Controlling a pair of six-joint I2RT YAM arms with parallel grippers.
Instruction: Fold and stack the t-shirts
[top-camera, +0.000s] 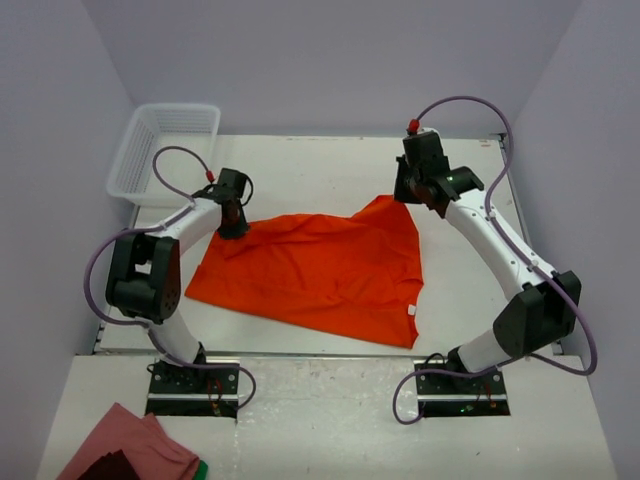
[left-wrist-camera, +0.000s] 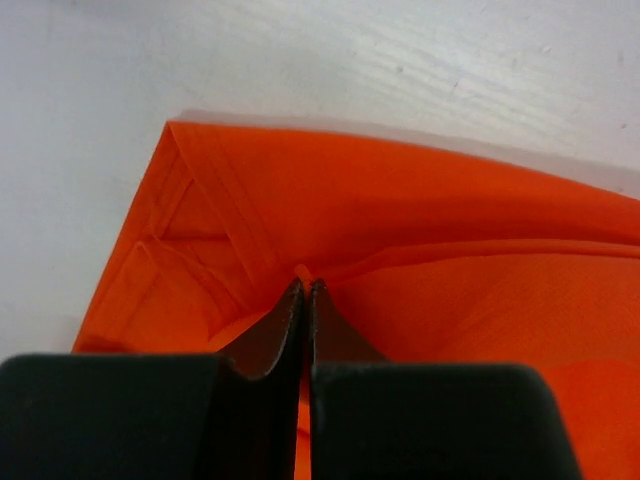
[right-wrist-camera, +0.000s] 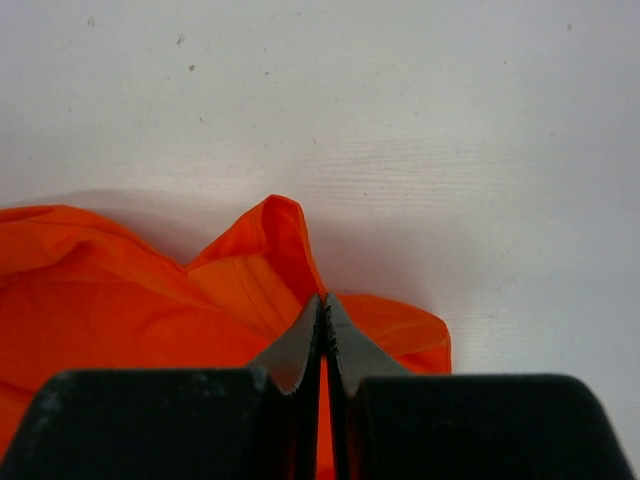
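Note:
One orange-red t-shirt (top-camera: 300, 270) lies spread on the white table, its back edge rumpled. At its back left, my left gripper (top-camera: 235, 232) is shut; in the left wrist view a small peak of the shirt (left-wrist-camera: 400, 300) shows between the fingertips. Beyond that pinch, a flat hem strip of the shirt lies on the table. My right gripper (top-camera: 398, 198) is shut at the back right corner. There, the right wrist view shows a raised ridge of the shirt (right-wrist-camera: 240, 290) running into the fingertips. Cloth under both grippers is partly hidden.
A white basket (top-camera: 124, 165) stands at the back left, behind the left arm. Folded pinkish-red cloth (top-camera: 130, 450) lies at the front left, off the table. Bare table (top-camera: 300, 165) stretches behind the shirt, with walls on both sides.

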